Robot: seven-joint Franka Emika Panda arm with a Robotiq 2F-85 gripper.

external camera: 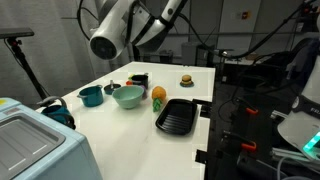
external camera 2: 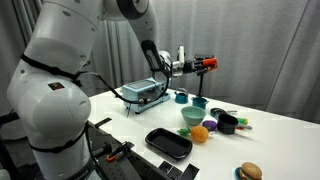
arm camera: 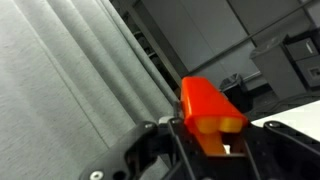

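My gripper (external camera 2: 192, 67) is high above the table, shut on a red-orange object (external camera 2: 207, 62). In the wrist view the red-orange object (arm camera: 205, 97) rises between the dark fingers, its near end paler orange; I cannot tell exactly what it is. Its lower part is hidden by the fingers. Exterior view 1 shows the arm (external camera: 125, 30) across the top, with the held object not clearly visible there.
Below on the white table stand a green bowl (external camera: 128, 96), a teal pot (external camera: 91, 96), a black tray (external camera: 177, 117), an orange (external camera: 158, 92), a green item (external camera: 156, 106) and a toy burger (external camera: 186, 80). A light blue box (external camera: 40, 150) occupies the left. The front middle is clear.
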